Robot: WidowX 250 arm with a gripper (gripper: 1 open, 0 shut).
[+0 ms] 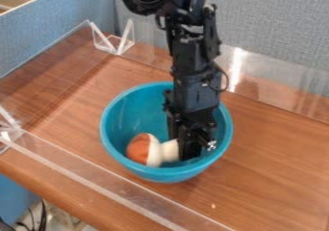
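A teal bowl [129, 119] stands on the wooden table. In it lies a toy with an orange-red cap [140, 146] and a cream stem [167, 150], like a mushroom, on its side. The black gripper [190, 148] reaches down inside the right part of the bowl, shut on the stem's right end; its fingertips are partly hidden by the stem and bowl.
Clear plastic barriers with white brackets [113, 44] edge the table at back, left and front. A grey textured wall [276, 28] stands behind. Bare wood [276, 158] is free right of the bowl.
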